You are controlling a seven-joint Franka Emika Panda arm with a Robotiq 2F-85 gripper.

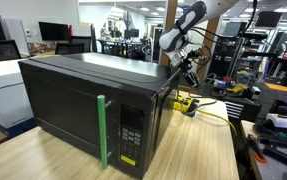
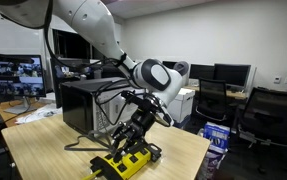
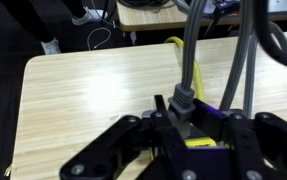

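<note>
In the wrist view a grey cable (image 3: 191, 60) drops from the top of the picture to its thicker grey end piece (image 3: 183, 97). My gripper is shut on that end piece, with dark fingers on both sides of it. A yellow unit (image 2: 126, 165) with black parts sits on the table below the gripper in exterior view 2. Most of this unit is hidden behind the gripper in the wrist view. Whether the held end touches the unit, I cannot tell.
A large black microwave (image 1: 88, 105) stands on the wooden table, with a green strip (image 1: 102, 130) upright at its front. A yellow cable (image 1: 219, 118) runs across the tabletop. Dark cables loop around the arm. Bare table (image 3: 93, 100) lies left of the gripper in the wrist view.
</note>
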